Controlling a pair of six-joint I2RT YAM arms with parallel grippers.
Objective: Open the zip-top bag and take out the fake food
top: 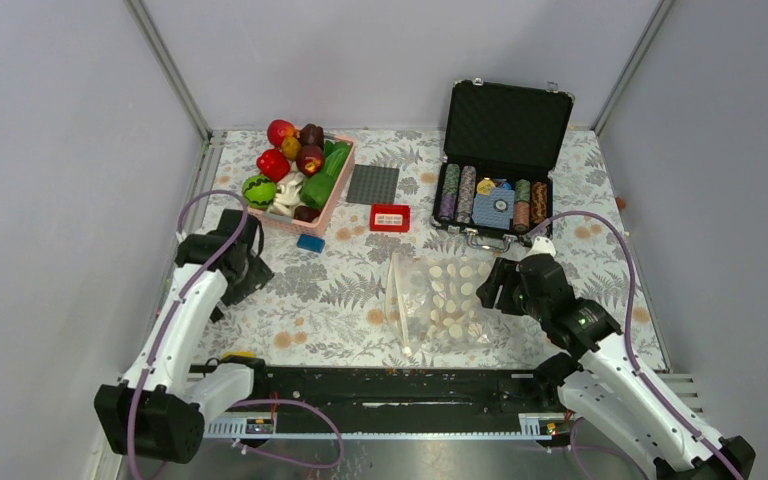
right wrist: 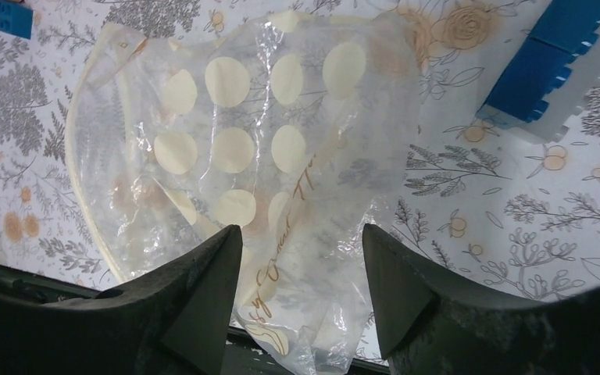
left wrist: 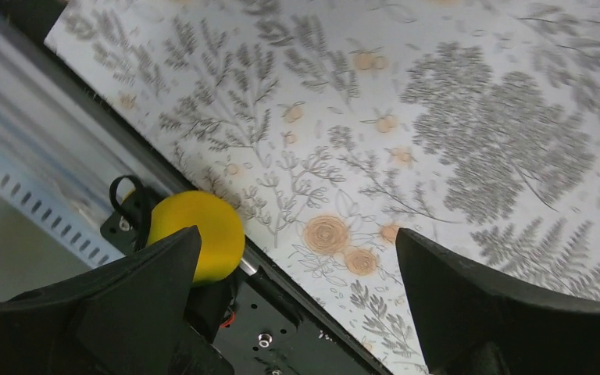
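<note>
A clear zip top bag point(top: 445, 300) lies flat at the front middle of the table. Its pale dots and printed lettering show in the right wrist view, where the bag point(right wrist: 226, 148) looks flat, with no food visible inside. My right gripper point(top: 490, 290) is over the bag's right side, its fingers part open and nothing between them. On the left, my left gripper point(top: 260, 280) hangs open and empty above the table. Fake fruit and vegetables point(top: 305, 165) fill a pink basket point(top: 338, 190) at the back left. A yellow round piece point(left wrist: 203, 230) sits at the front left edge.
An open black case point(top: 505, 130) with poker chips stands at the back right. A red box point(top: 390, 218), a grey plate point(top: 372, 184) and a blue brick point(top: 311, 243) lie near the middle. Table space left of the bag is clear.
</note>
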